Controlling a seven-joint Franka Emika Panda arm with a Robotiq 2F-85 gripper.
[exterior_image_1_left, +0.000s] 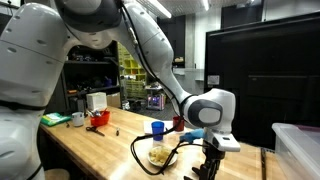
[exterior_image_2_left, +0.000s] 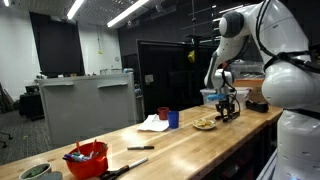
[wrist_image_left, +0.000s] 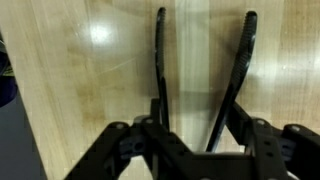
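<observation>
Over the right part of the wooden table, my gripper points downward, its two thin black fingers apart. Nothing shows between them in the wrist view except bare wood with a pale stripe of glare. In exterior view 1 the gripper is low near the tabletop, to the right of a plate or bowl of yellowish items. Exterior view 2 has the gripper small and dark at the table's far end; its fingertips cannot be made out there.
A blue cup, a red cup and a white cloth stand or lie near the bowl. A red basket with utensils is at the other end, beside dark-handled tools. The table's middle is mostly clear.
</observation>
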